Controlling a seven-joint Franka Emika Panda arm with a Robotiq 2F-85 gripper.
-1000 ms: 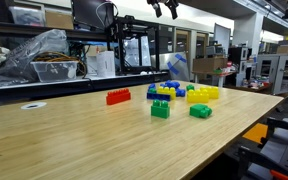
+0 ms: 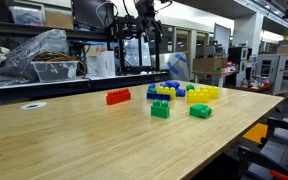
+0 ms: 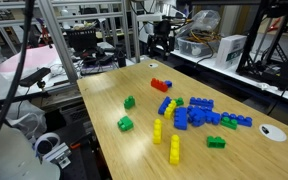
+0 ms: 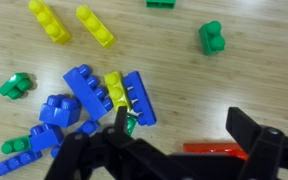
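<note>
Over the table, my gripper stands open with its two dark fingers wide apart and a red block and the end of a blue block showing between them in the wrist view. In exterior view 1 the gripper (image 2: 150, 32) hangs high above the blocks, touching none. A red block (image 4: 214, 148) lies partly hidden by the right finger in the wrist view. Left of the gripper are a blue block (image 4: 139, 97), a yellow block (image 4: 116, 90) and a mostly covered green block (image 4: 131, 122). More blue blocks (image 3: 199, 118) lie clustered beside them. Apart from these sit yellow blocks (image 3: 174, 150) and green blocks (image 3: 125, 123).
Free wood spreads across the left of the table (image 2: 64, 130). A white disc (image 2: 34, 104) lies flat there. Clear bins (image 2: 56, 70) stand behind the table, and a dark frame borders its right front edge.
My gripper has come lower and a little to the left in exterior view 1. The blocks have stayed where they were.
</note>
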